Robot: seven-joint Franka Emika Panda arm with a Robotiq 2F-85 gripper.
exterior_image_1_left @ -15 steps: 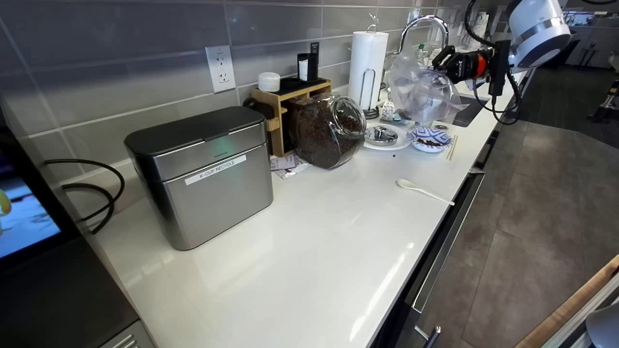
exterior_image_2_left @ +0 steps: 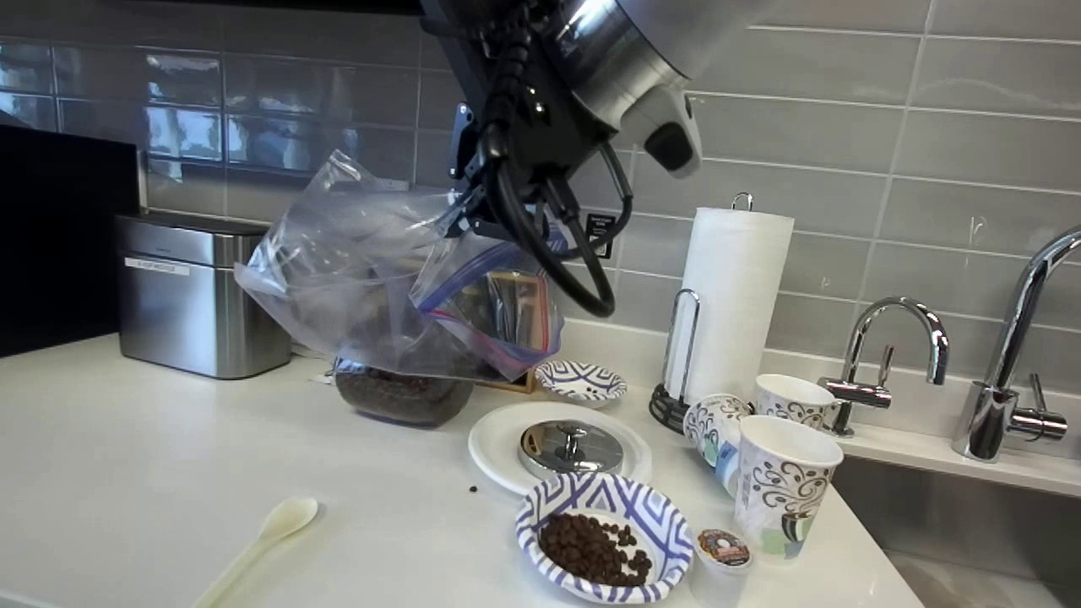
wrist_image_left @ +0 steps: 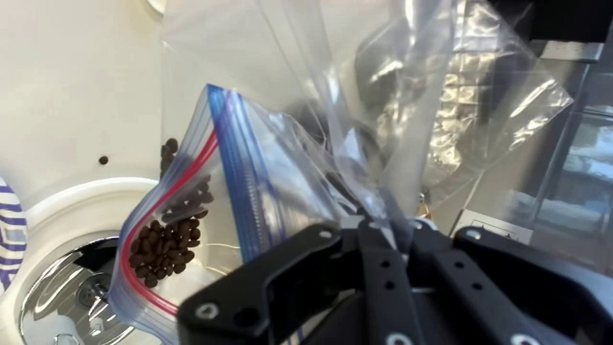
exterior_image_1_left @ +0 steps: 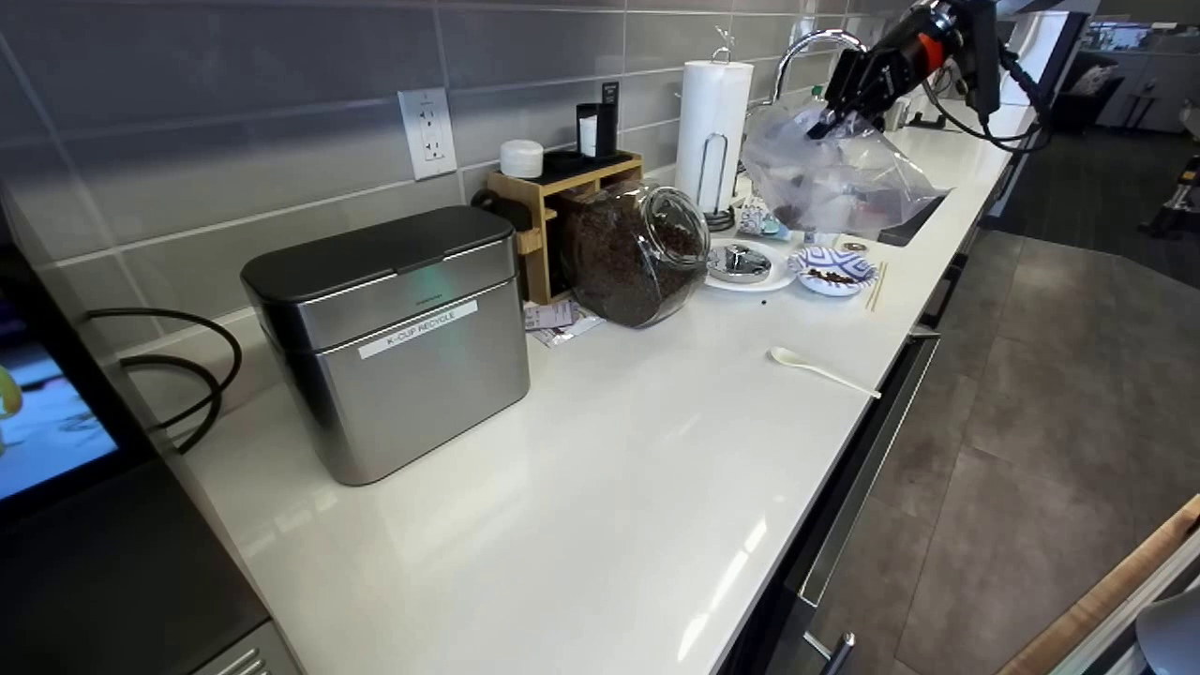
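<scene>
My gripper [exterior_image_1_left: 818, 126] is shut on a clear zip bag [exterior_image_1_left: 838, 180], held in the air above the counter. In the wrist view the plastic of the bag [wrist_image_left: 322, 115] bunches together at the fingertips. Its blue-and-red zip edge [exterior_image_2_left: 471, 279] hangs partly open in exterior view 2. Dark coffee beans [wrist_image_left: 166, 247] show at the bag's mouth in the wrist view; they lie inside it. Below stand a patterned bowl [exterior_image_2_left: 669, 512] with beans in it and a white plate [exterior_image_2_left: 491, 456] bearing a metal lid [exterior_image_2_left: 578, 446].
A bean-filled glass jar [exterior_image_1_left: 624, 259] lies tilted by the wooden shelf [exterior_image_1_left: 542, 253]. Paper towels [exterior_image_2_left: 735, 304], paper cups [exterior_image_2_left: 785, 486] and a coffee pod [exterior_image_2_left: 725, 551] stand near the sink. A white spoon [exterior_image_1_left: 816, 366] lies near the front edge. The counter before the steel bin [exterior_image_1_left: 433, 366] is clear.
My gripper has risen at its wrist end in exterior view 1, and now tilts downward. The bag has moved with it and hangs more spread out.
</scene>
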